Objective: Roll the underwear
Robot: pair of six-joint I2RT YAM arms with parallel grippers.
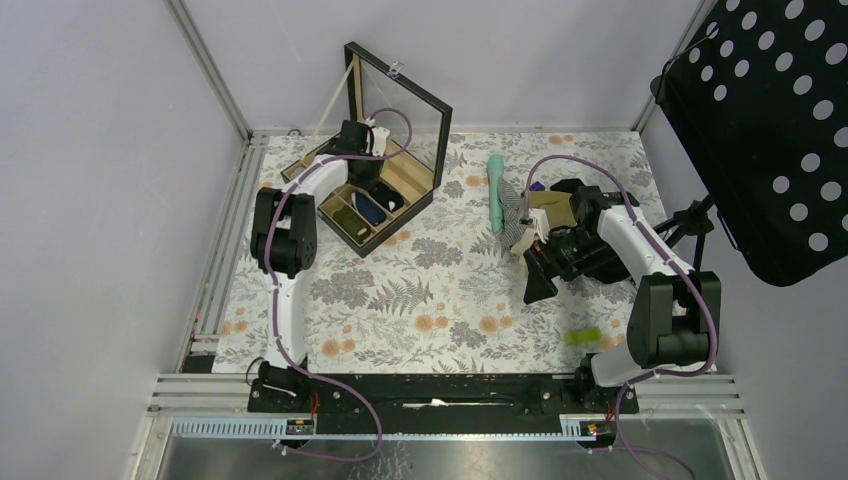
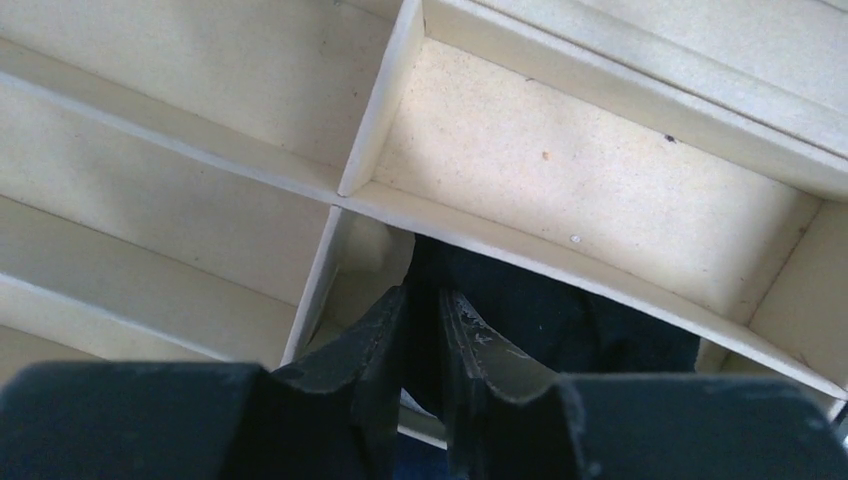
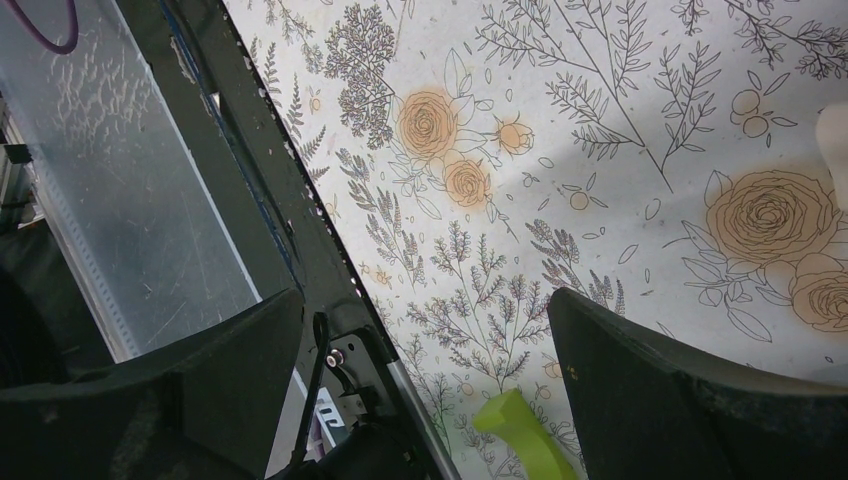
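A wooden box (image 1: 405,175) with compartments stands open at the back left, holding rolled dark navy, blue (image 1: 368,209) and olive (image 1: 348,223) underwear. My left gripper is down at the compartment with a black rolled piece (image 2: 550,310); its fingertips are close together over the cloth, and whether it grips is unclear. My right gripper is open at the right, low over the table, with nothing between its fingers.
A pile of fabric (image 1: 550,205) with a teal item (image 1: 495,192) lies at the back right. A green object (image 1: 582,336) lies near the front right. The middle of the table is clear.
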